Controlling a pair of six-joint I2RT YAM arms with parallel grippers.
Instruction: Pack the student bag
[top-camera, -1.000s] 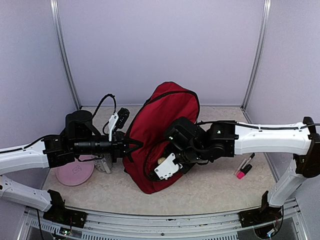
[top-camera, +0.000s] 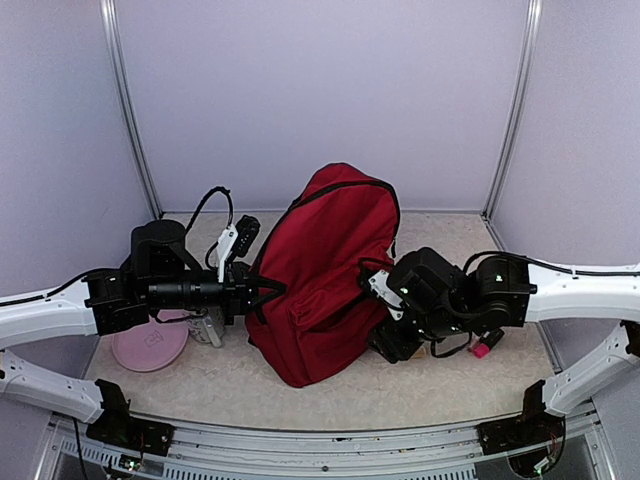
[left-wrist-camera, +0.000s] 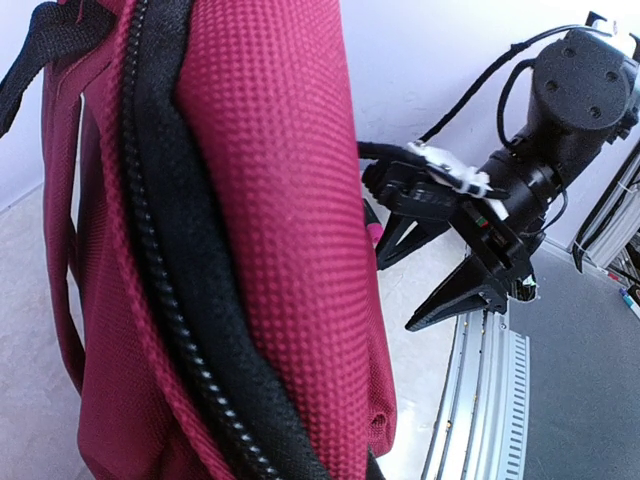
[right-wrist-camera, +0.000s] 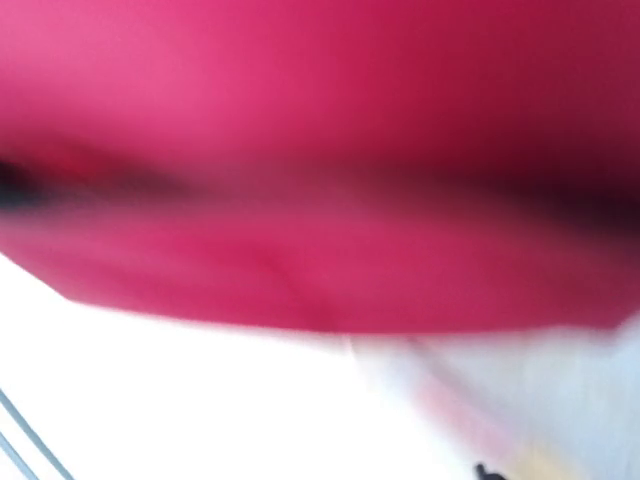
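The red backpack (top-camera: 325, 260) stands upright and leaning in the middle of the table, its black zip edge showing. My left gripper (top-camera: 268, 291) lies shut against the bag's left side; whether cloth is pinched in it is hidden. Red fabric (left-wrist-camera: 280, 180) and a black zip (left-wrist-camera: 180, 250) fill much of the left wrist view. Beside the bag's right side is my right gripper, its fingers parted with nothing seen between them. Blurred red cloth (right-wrist-camera: 300, 270) covers most of the right wrist view. The bag's inside is hidden.
A pink plate (top-camera: 150, 345) lies at the left, with a clear container (top-camera: 207, 328) next to it. At the right, a marker with a pink end (top-camera: 482, 349) lies partly behind my right arm. The front strip of table is clear.
My right gripper has moved from the bag's front opening to the right and turned downward. It now partly covers the pens. The left arm and the bag have stayed put.
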